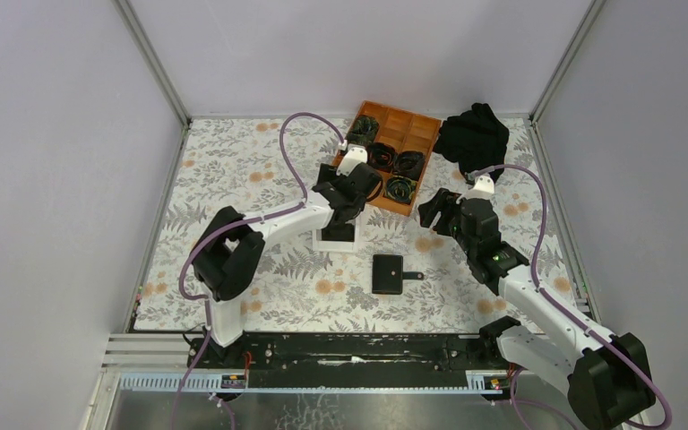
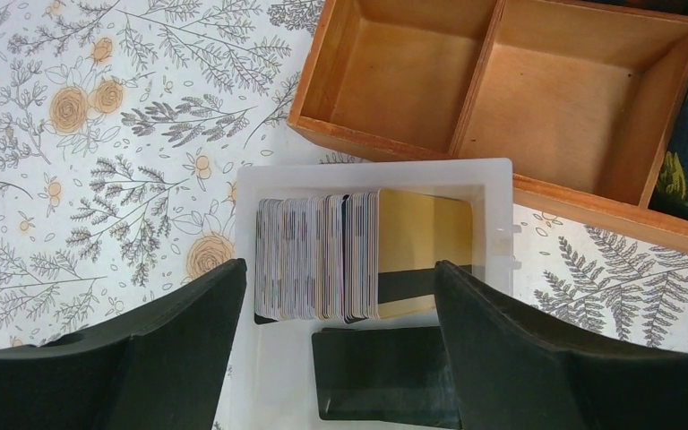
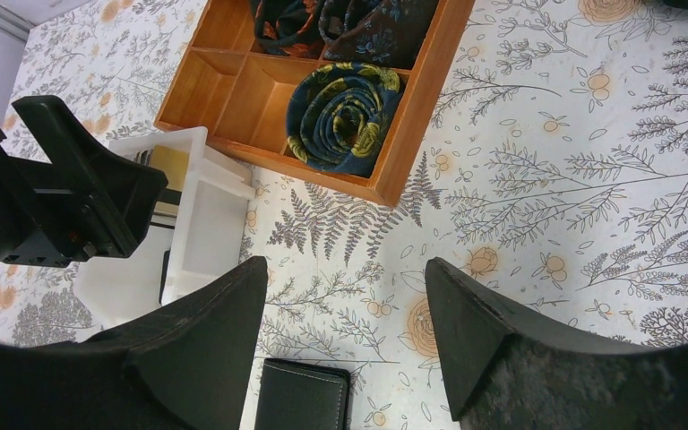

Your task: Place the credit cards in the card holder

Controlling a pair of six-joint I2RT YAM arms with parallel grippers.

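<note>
A white plastic tray (image 2: 493,215) holds a row of upright cards (image 2: 313,255), with a gold card at its right end and a dark flat item (image 2: 381,376) below. My left gripper hangs open over this tray, nothing between its fingers. A black card holder (image 1: 387,274) with a strap lies flat at the lower middle of the table. My right gripper is open and empty over bare table, right of the tray and behind the card holder.
A wooden compartment box (image 3: 412,143) with rolled cloths stands behind the tray. A black cloth (image 1: 473,134) lies at the back right. The table's left and right sides are mostly clear.
</note>
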